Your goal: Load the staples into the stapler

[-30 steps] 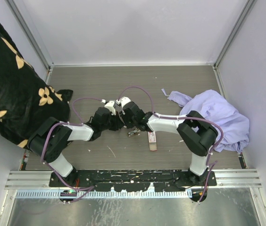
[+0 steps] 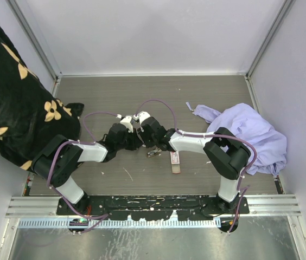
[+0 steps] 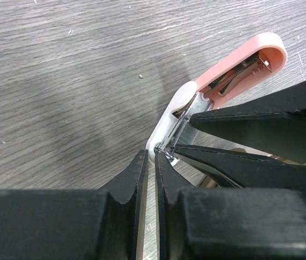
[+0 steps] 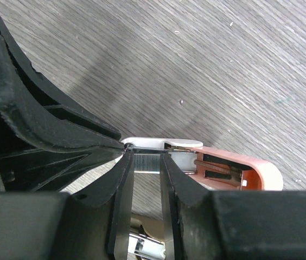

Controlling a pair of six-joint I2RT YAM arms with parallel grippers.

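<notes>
The small pink-and-white stapler [image 3: 234, 67] lies opened up, its metal channel and spring exposed. At its white front end is my left gripper, fingers nearly together on the tip; the exact grip is partly hidden. A short silver strip of staples [image 4: 147, 162] lies along the channel, between the fingertips of my right gripper. The right wrist view shows the stapler's pink end [image 4: 269, 174] pointing away to the right. From above, both grippers meet at mid-table and cover the stapler.
A small staple box [image 2: 175, 161] lies just right of the grippers. Beside it is a brown-and-metal item [image 4: 146, 246], partly hidden. Lilac cloth [image 2: 250, 138] is heaped at right, a dark flowered blanket [image 2: 28, 92] at left. The back of the table [image 2: 153, 86] is clear.
</notes>
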